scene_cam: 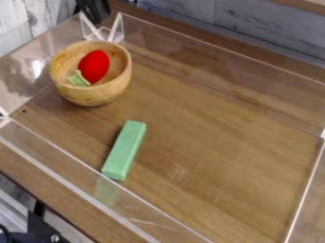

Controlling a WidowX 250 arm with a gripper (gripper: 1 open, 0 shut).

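A wooden bowl [105, 93] sits at the upper left of the tray, holding a red object [95, 65] with a pale green part beside it. My gripper [89, 17] is at the top edge, above and behind the bowl, mostly out of frame; its fingertips are too cropped and small to read. A long mint-green block [124, 150] lies in the lower middle of the wooden surface.
Clear plastic walls [299, 195] border the wooden surface [229, 123]. The middle and right of the surface are otherwise clear.
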